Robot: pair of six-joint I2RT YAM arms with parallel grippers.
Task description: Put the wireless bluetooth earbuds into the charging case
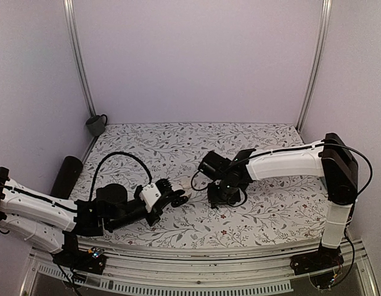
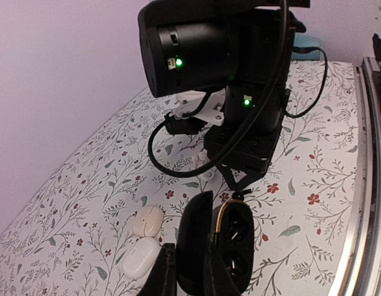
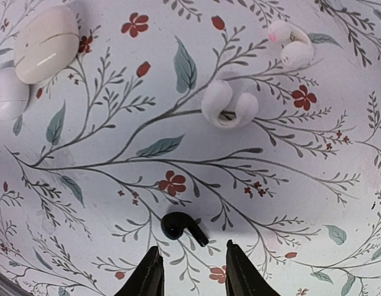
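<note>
My left gripper is shut on an open black charging case (image 2: 233,246) with a gold rim and two dark empty-looking wells, held above the table. A black earbud (image 3: 178,225) lies on the patterned table in the right wrist view, just beyond the fingertips of my right gripper. Those fingers stand apart with nothing between them, pointing down over it. In the top view the right gripper is mostly hidden behind its own arm, right of the case.
Two white oval cases (image 3: 45,43) lie at the back left of the right wrist view. Two white earbuds (image 3: 230,105) lie apart beyond the black earbud. A grey mug (image 1: 95,126) stands at the table's back left. The front of the table is largely clear.
</note>
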